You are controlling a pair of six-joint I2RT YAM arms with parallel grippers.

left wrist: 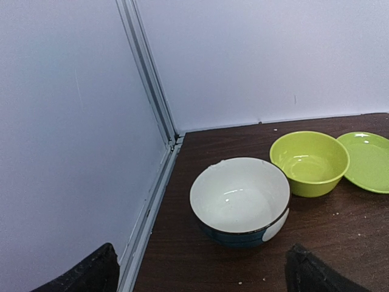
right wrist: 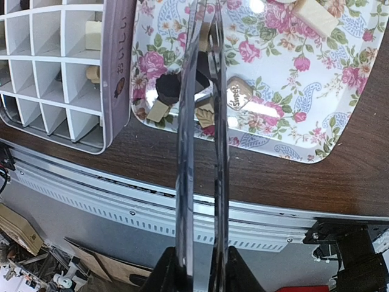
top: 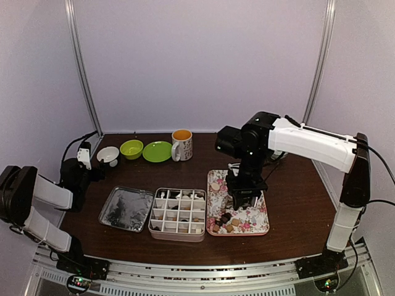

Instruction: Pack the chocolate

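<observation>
The floral tray (top: 259,225) holds dark and tan chocolates, including a heart-shaped piece (right wrist: 238,94) and a pale bar (right wrist: 315,18). Left of it stands the compartment box (top: 177,232), with pieces in some cells. My right gripper (top: 244,200) hangs over the tray; in the right wrist view its long clear fingers are nearly closed, with a tan piece (right wrist: 204,35) between or just behind their tips, partly hidden. My left gripper (top: 97,172) is open and empty at the left side, facing the bowls.
A silver tray (top: 126,208) lies left of the box. A white bowl (left wrist: 240,201), yellow bowl (left wrist: 309,164), green plate (top: 157,152) and mug (top: 182,145) stand along the back. The table right of the floral tray is clear.
</observation>
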